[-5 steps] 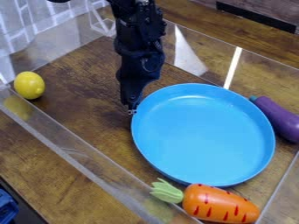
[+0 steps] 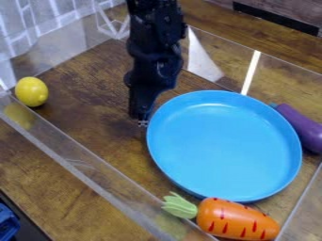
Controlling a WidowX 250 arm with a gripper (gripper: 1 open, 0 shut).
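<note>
The black robot arm reaches down from the top center. Its gripper [image 2: 142, 115] is low over the wooden floor of the tray, at the left edge of a large blue plate [image 2: 224, 141]. It looks shut, and nothing shows between its dark fingers, though their tips are hard to make out.
A lemon [image 2: 32, 91] lies at the left, a toy carrot [image 2: 234, 218] at the lower right, and an eggplant [image 2: 299, 128] right of the plate. Clear plastic walls border the area. Bare wood lies between lemon and plate.
The blue plate has shifted slightly to the right since about a second ago. The arm has moved only slightly, staying at the plate's left edge.
</note>
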